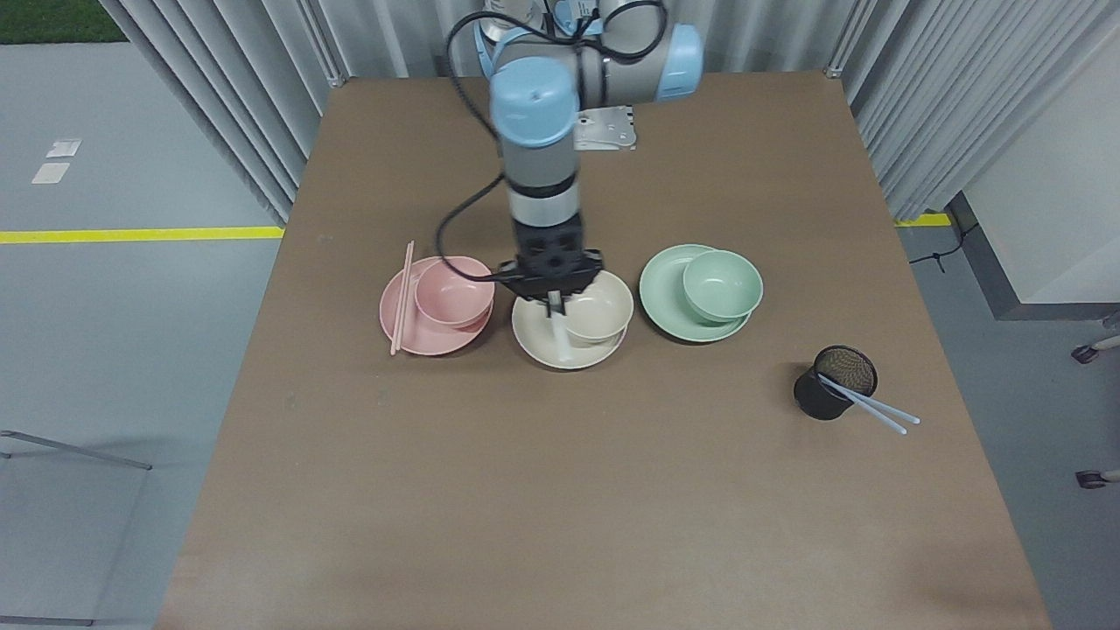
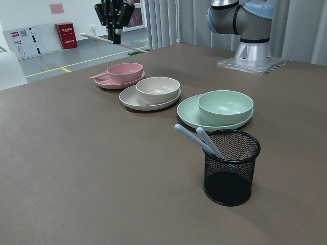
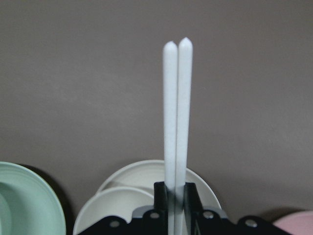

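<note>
My gripper is shut on a pair of white chopsticks (image 3: pixel 183 107), lifted above the middle cream plate (image 1: pixel 551 353) and cream bowl (image 2: pixel 158 87). The pink plate (image 1: pixel 420 339) with its pink bowl (image 1: pixel 457 294) and pink chopsticks (image 1: pixel 402 294) lies to the left in the front view; the green plate (image 1: pixel 664 273) with green bowl (image 1: pixel 722 283) is to the right. A black mesh holder (image 2: pixel 227 184) holds light blue chopsticks (image 2: pixel 191 136) at the front right.
The wooden table (image 1: pixel 577 493) is clear in front of the dishes. The arm's base stands at the back.
</note>
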